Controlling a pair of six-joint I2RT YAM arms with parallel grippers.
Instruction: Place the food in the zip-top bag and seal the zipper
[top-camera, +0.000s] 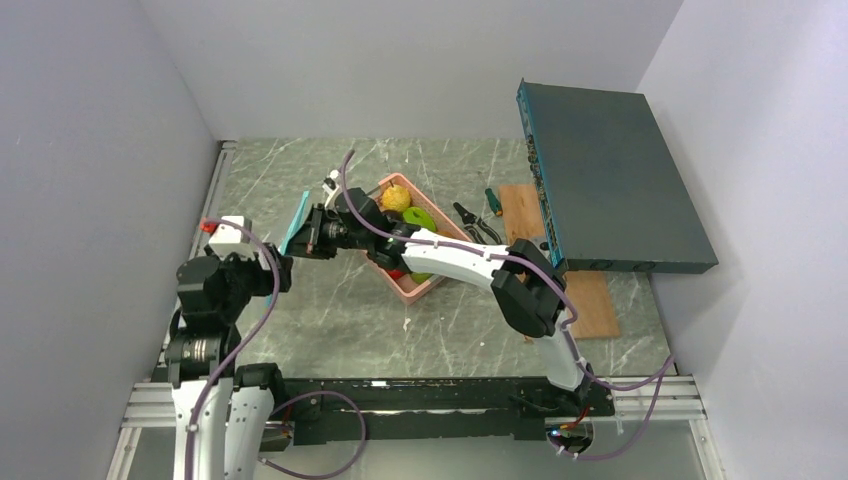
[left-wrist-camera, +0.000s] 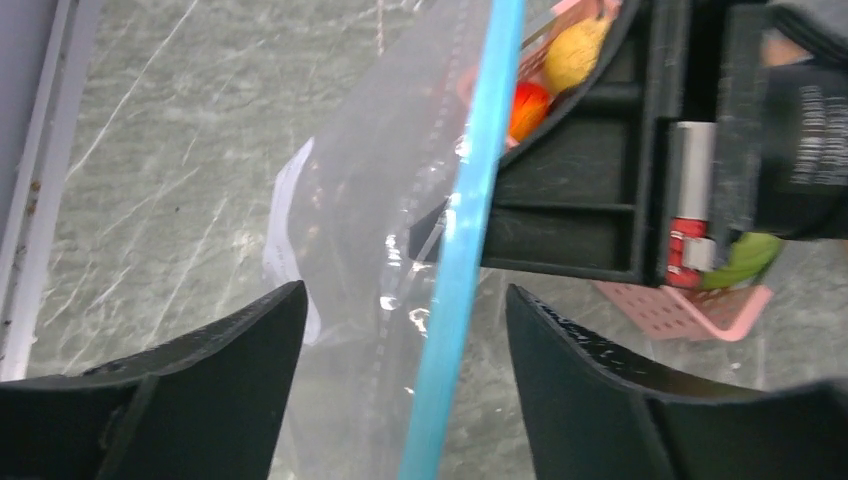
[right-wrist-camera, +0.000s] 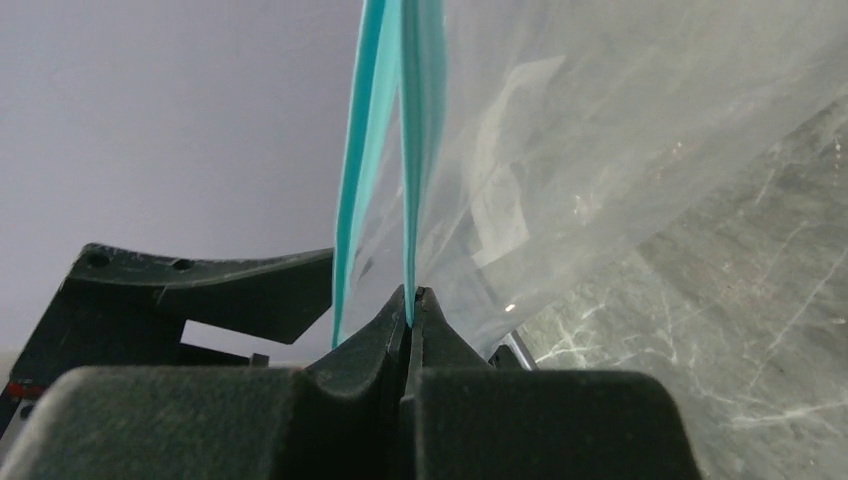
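Note:
The clear zip top bag hangs by its light-blue zipper edge (right-wrist-camera: 412, 180), with the body spreading away to the right in the right wrist view. My right gripper is shut on that edge at the lower end that shows. On the left, my left gripper stands part open; the blue strip (left-wrist-camera: 455, 300) crosses the gap between its fingers, apart from both as far as I can see. From above, my left gripper (top-camera: 283, 268) is close beside the right one. Several food pieces, such as a yellow fruit (top-camera: 396, 198), lie in a pink basket (top-camera: 410, 296).
The right arm (top-camera: 455, 262) reaches over the basket and hides part of it. Pliers (top-camera: 477, 222), a green-handled tool (top-camera: 494, 202) and a wooden board (top-camera: 593, 305) lie to the right, under and near a large dark box (top-camera: 620, 180). The front-middle counter (top-camera: 450, 340) is clear.

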